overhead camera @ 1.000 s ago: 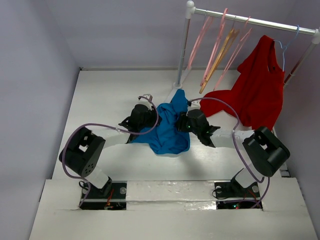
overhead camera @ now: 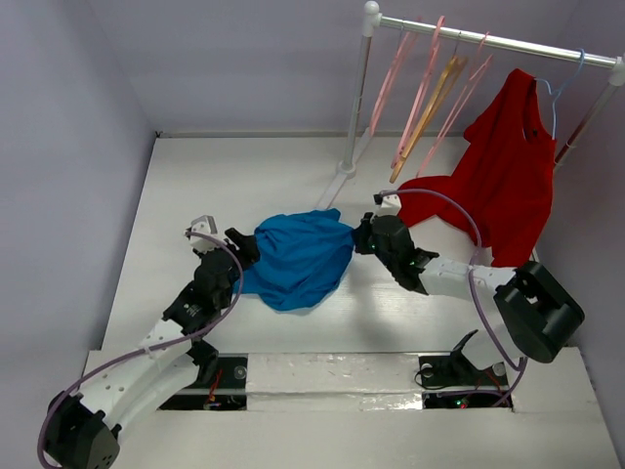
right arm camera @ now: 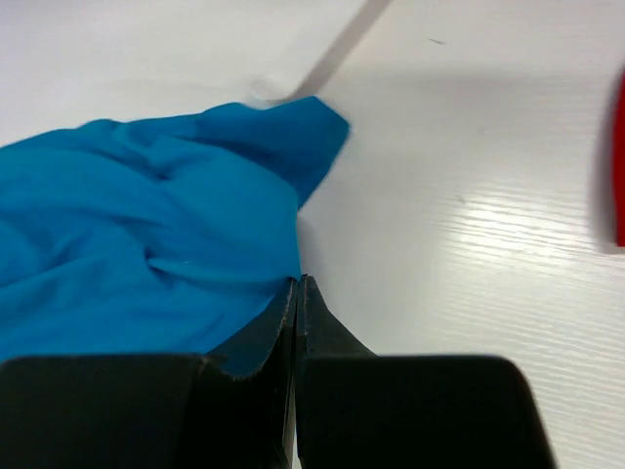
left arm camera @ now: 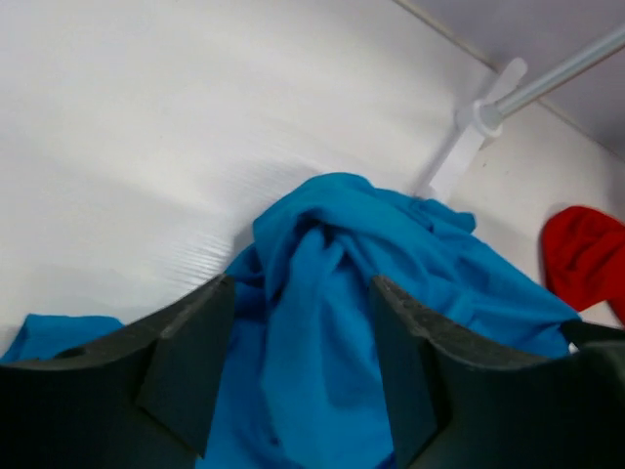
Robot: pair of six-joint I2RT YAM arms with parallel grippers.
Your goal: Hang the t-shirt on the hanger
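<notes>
A crumpled blue t-shirt [overhead camera: 298,259] lies on the white floor between my arms, its folds filling the lower middle of the left wrist view. My left gripper [overhead camera: 244,244] is open over the shirt's left side, nothing held. My right gripper [overhead camera: 359,234] is shut at the shirt's right edge; in the right wrist view a fold of blue cloth [right arm camera: 225,215] reaches its fingertips, and whether cloth is pinched between them I cannot tell for sure.
A rack rail [overhead camera: 488,40] at the back carries pink hangers [overhead camera: 422,88], a wooden hanger [overhead camera: 430,112] and a red garment [overhead camera: 503,176] on a blue hanger, draped down to the floor at right. Bare floor [overhead camera: 186,186] lies at the back left.
My left gripper has moved left, toward the near left. My right gripper has moved slightly. The shirt's upper part now lies flatter and lower, with its outline changed.
</notes>
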